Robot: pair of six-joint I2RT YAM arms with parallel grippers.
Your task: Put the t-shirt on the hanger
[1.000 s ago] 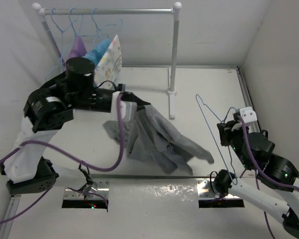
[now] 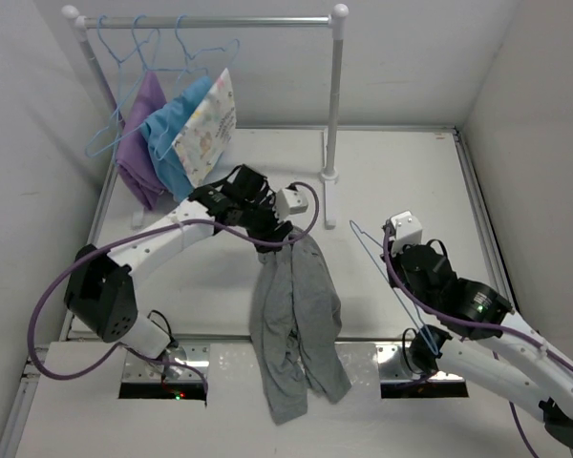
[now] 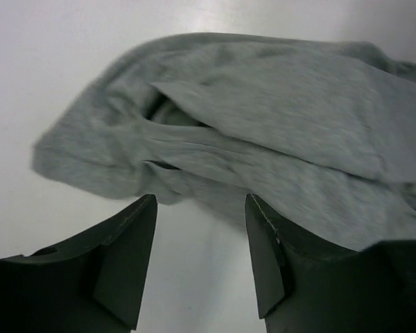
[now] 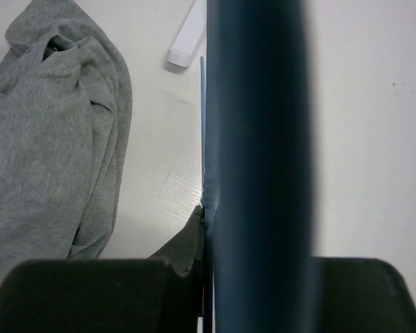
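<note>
A grey t-shirt (image 2: pixel 301 324) lies lengthwise down the middle of the table, its lower end draping over the front edge; it also fills much of the left wrist view (image 3: pixel 277 125). My left gripper (image 2: pixel 272 239) is over its top end, open, with nothing between the fingers. On the right, my right gripper (image 2: pixel 393 243) is shut on a blue wire hanger (image 2: pixel 377 262). In the right wrist view the hanger (image 4: pixel 202 125) runs upright through a large blurred dark-blue shape, and the shirt (image 4: pixel 48 152) lies to its left.
A rack (image 2: pixel 229 21) at the back left carries several hangers, with purple (image 2: pixel 138 162), blue (image 2: pixel 172 143) and printed (image 2: pixel 205 129) cloths. The rack's foot (image 2: pixel 329 200) stands behind the right gripper. The table is otherwise clear at the back right.
The shirt was raised and spread sideways, and now lies lengthwise over the front edge. My left gripper moved to its top end and slightly back left. The right gripper and hanger shifted left.
</note>
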